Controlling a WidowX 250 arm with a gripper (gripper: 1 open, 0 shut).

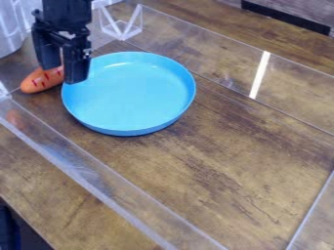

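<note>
My black gripper (pixel 62 61) hangs at the upper left, open, over the left rim of a blue plate (pixel 128 93) and close above an orange carrot-like object (pixel 39 82). That object lies on the wooden table just left of the plate, partly behind the gripper. I cannot tell whether the fingers touch it. Nothing shows on the plate.
Clear plastic edging (pixel 115 200) runs along the front left, and translucent white items stand at the back left. The wooden table (pixel 241 156) right of and in front of the plate is bare.
</note>
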